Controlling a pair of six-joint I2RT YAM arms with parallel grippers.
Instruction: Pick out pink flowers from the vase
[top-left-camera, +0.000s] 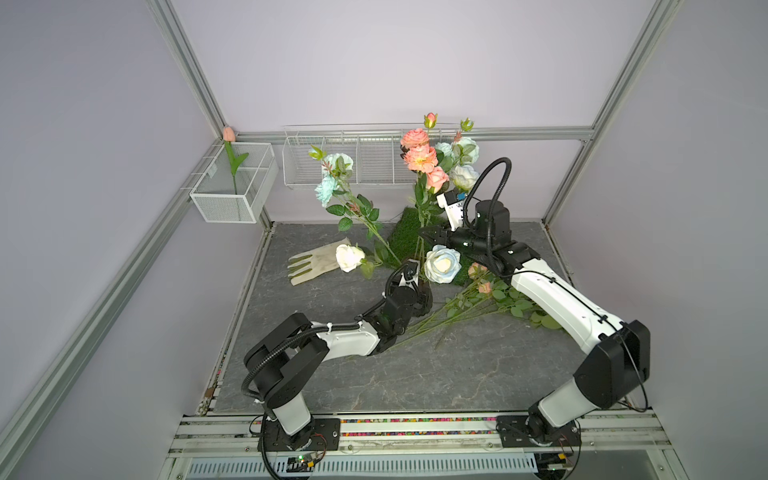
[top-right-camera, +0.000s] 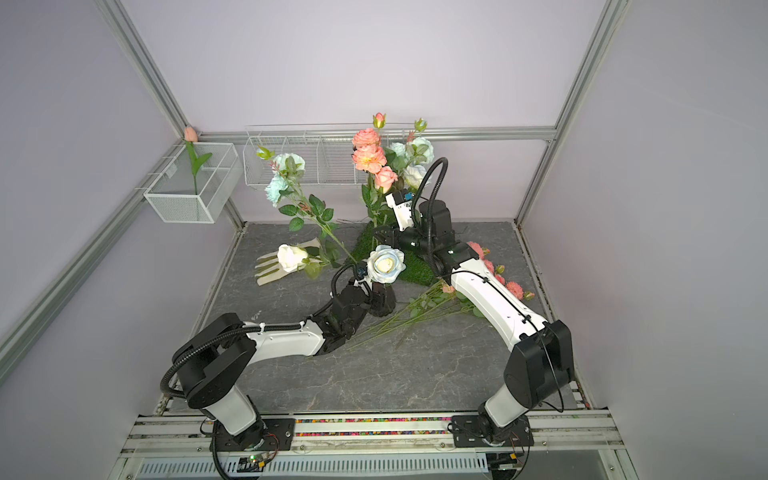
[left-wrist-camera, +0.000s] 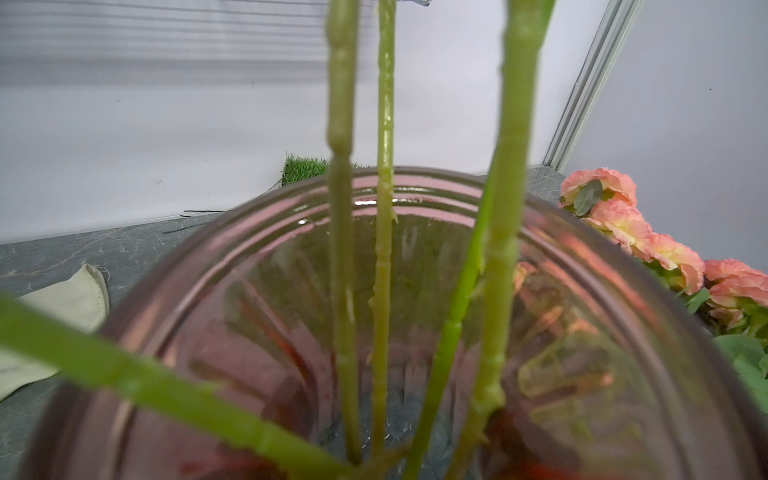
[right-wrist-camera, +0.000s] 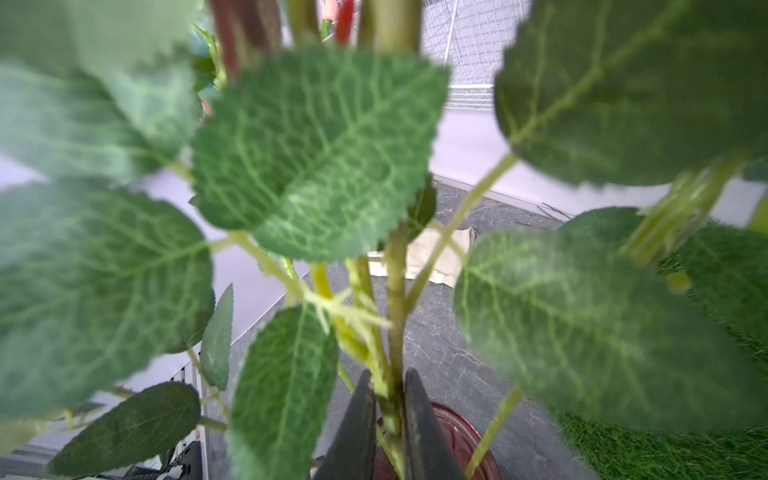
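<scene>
The dark pink glass vase (left-wrist-camera: 640, 320) stands mid-table holding stems. My left gripper (top-left-camera: 412, 276) is at the vase; its fingers are out of sight in the wrist view, and the frames do not show what it grips. Pink roses (top-left-camera: 421, 157) rise among pale blue and white flowers. My right gripper is around their stems (right-wrist-camera: 396, 296) below the leaves, fingers a little apart; whether it grips them is unclear.
More pink flowers (top-right-camera: 513, 289) lie on the right of the table. A white glove (top-left-camera: 316, 260) lies left, grass mat (top-left-camera: 404, 232) behind. Wire baskets (top-left-camera: 232, 204) hang at the back and left; the front table is clear.
</scene>
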